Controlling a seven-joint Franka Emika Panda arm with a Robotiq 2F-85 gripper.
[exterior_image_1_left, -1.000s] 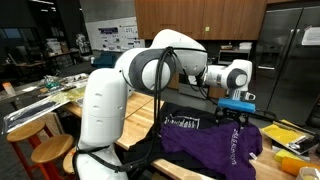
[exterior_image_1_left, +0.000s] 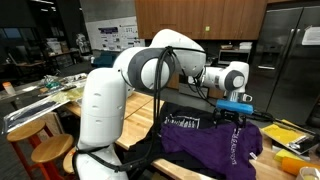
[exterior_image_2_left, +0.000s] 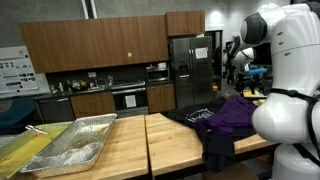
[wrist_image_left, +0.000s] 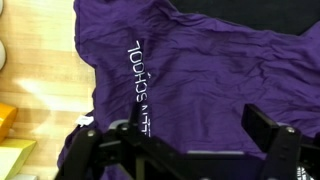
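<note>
A purple cloth garment (wrist_image_left: 200, 75) with white lettering along a sleeve or leg lies spread on the wooden table; in exterior view 1 the purple cloth (exterior_image_1_left: 205, 142) sits at the right, partly over a black cloth (exterior_image_1_left: 150, 145). My gripper is open above the purple cloth in the wrist view, its two dark fingers wide apart with only cloth visible below. From the side, the gripper (exterior_image_1_left: 233, 116) hangs over the far right part of the cloth. In exterior view 2 the purple cloth (exterior_image_2_left: 232, 115) is partly hidden by the arm.
Yellow items (exterior_image_1_left: 285, 135) and an orange-yellow object (exterior_image_1_left: 293, 165) lie at the table's right edge. Metal trays (exterior_image_2_left: 75, 143) stand at the other end. Bare wooden tabletop (exterior_image_2_left: 175, 140) shows between the trays and the black cloth. Stools (exterior_image_1_left: 48, 150) stand on the floor at left.
</note>
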